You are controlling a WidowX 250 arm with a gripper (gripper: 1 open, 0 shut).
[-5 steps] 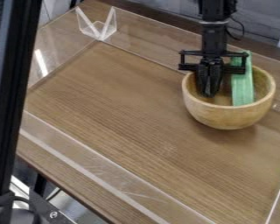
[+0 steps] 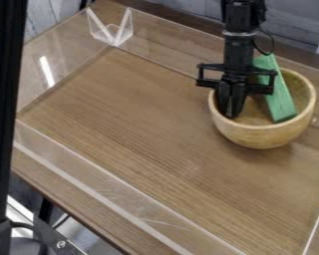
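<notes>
My black gripper (image 2: pixel 231 98) reaches down into the left part of a wooden bowl (image 2: pixel 261 132) at the right of the camera view. Its fingers are shut, and I see nothing held between them, though the tips are partly hidden in the bowl. A green flat object (image 2: pixel 281 98) leans inside the bowl just right of the gripper.
The wooden table (image 2: pixel 136 149) is clear left of the bowl and in front of it. Clear plastic pieces (image 2: pixel 112 30) stand at the back left. A black frame runs along the left edge, and a grey wall is behind.
My gripper has shifted very slightly within the bowl. The green object is tilted a little more, its top further to the left.
</notes>
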